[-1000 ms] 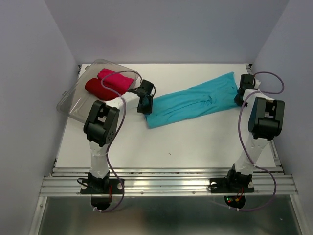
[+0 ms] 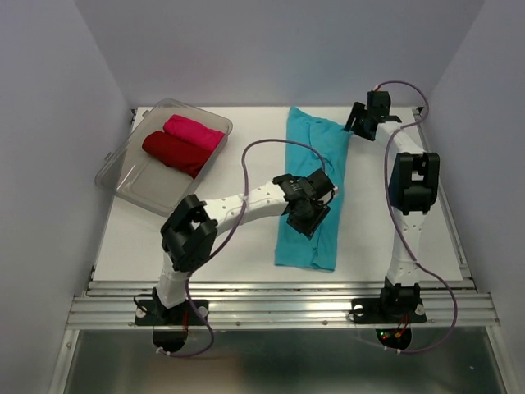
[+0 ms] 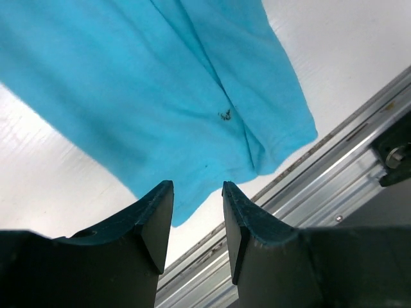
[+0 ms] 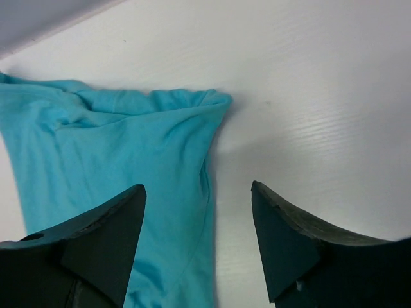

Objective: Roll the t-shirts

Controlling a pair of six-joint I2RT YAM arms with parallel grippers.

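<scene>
A turquoise t-shirt (image 2: 318, 148), folded into a long strip, lies lengthwise on the table from the back edge towards the front. Over its front part hangs my left gripper (image 2: 308, 231); in the left wrist view the fingers stand part open and the near end of the cloth (image 3: 192, 128) lies beyond the fingertips, with nothing between them. My right gripper (image 2: 348, 130) is beside the shirt's back right corner. The right wrist view shows it open, the corner of the cloth (image 4: 209, 106) lying flat ahead of the fingers. Two rolled shirts, pink (image 2: 194, 132) and dark red (image 2: 175, 153), rest in a bin.
The clear plastic bin (image 2: 131, 193) stands at the back left of the white table. A metal rail (image 2: 271, 300) runs along the front edge. Bare table lies left and right of the turquoise strip.
The turquoise strip has swung from lying crosswise to lengthwise. My left gripper came right and frontward with its end and has parted from it; the right moved left and let go.
</scene>
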